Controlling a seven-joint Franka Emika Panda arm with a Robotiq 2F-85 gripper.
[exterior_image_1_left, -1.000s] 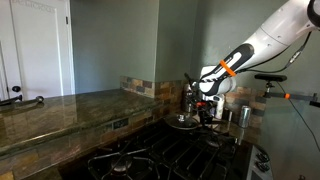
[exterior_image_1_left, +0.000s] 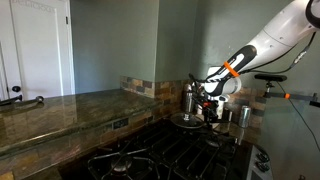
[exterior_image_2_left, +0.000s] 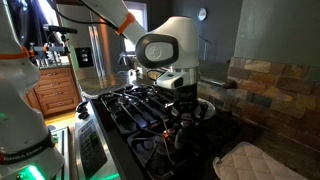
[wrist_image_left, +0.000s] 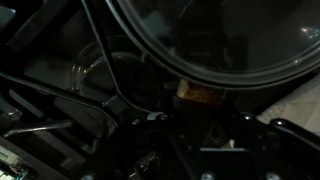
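A round lid (wrist_image_left: 225, 78) with a metal rim fills the top of the wrist view, its surface dark and glassy. A brown handle piece (wrist_image_left: 200, 92) juts from its near rim into my gripper, which is shut on it. The dark fingers are hard to make out, and the handle's far end is hidden. In exterior view 1, the lid (exterior_image_1_left: 186, 121) sits at the back of the black stove, with my gripper (exterior_image_1_left: 211, 112) at its right side. Exterior view 2 shows the lid (exterior_image_2_left: 206, 106) partly behind the arm.
Black grates (exterior_image_2_left: 125, 113) cover the stove. A spoon-like utensil (exterior_image_1_left: 122, 162) lies on the granite counter at the far left of exterior view 1. A quilted beige pad (exterior_image_2_left: 253, 163) lies beside the stove, and metal canisters (exterior_image_1_left: 244, 117) stand by the back wall. A dark spoon-like utensil lies on the granite counter (exterior_image_1_left: 75, 112).
My arm's wrist has shifted slightly to the right in exterior view 1. The lid appears almost unmoved, and the rest of the stove looks the same.
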